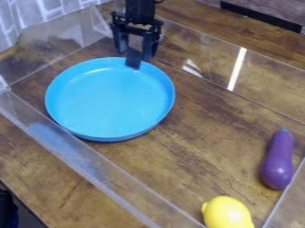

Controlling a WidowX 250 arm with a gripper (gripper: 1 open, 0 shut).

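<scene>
The black gripper (136, 43) hangs at the top middle, over the back rim of a round blue plate (110, 96). A small dark piece reaches down between or below its fingers onto the plate's back edge; whether the fingers hold it cannot be told. A purple eggplant (277, 160) lies at the right, and a yellow lemon-like object (226, 213) sits at the bottom right.
Clear plastic walls (89, 178) surround the wooden work surface (202, 134). The right of the surface is clear apart from the eggplant and the yellow object.
</scene>
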